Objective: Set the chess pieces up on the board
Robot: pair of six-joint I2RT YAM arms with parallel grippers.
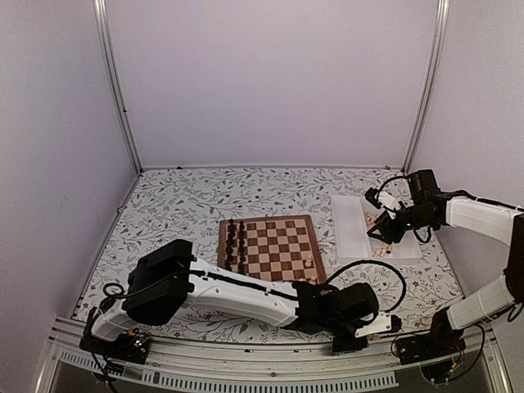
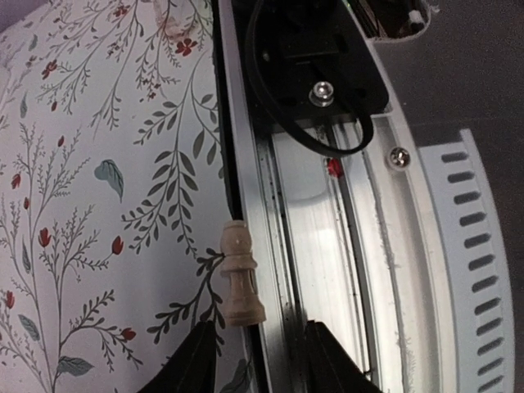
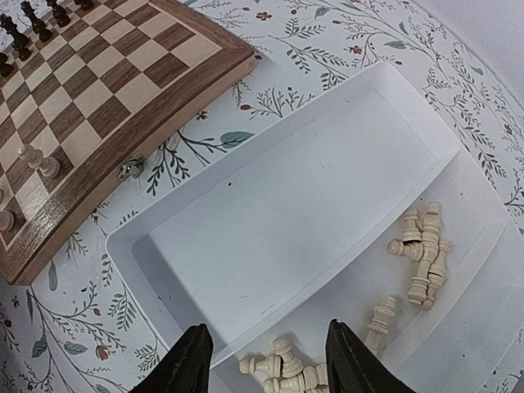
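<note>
The chessboard holds a row of dark pieces and a few light pieces. A light piece lies at the table's front edge against the metal rail, just beyond the open fingers of my left gripper. My right gripper is open over the white tray, whose side compartment holds several light pieces, with more near the fingertips.
The metal rail with a black bracket and cable borders the front of the table. The patterned tabletop is clear to the left and behind the board.
</note>
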